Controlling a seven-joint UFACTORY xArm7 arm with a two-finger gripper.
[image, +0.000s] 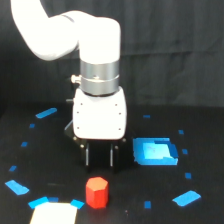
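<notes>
My gripper (100, 157) points down over the black table, its two dark fingers apart with nothing visible between them. In front of it, nearer the camera, a red block (97, 192) rests on the table. The fingertips appear behind the block and do not touch it in this view. Whether they reach the table surface is hard to tell.
Right of the gripper lies a blue square piece (155, 151), perhaps a shallow tray. A cream block (54, 213) is cut off by the bottom edge. Blue tape strips (186, 198) and small blue marks dot the otherwise clear black table.
</notes>
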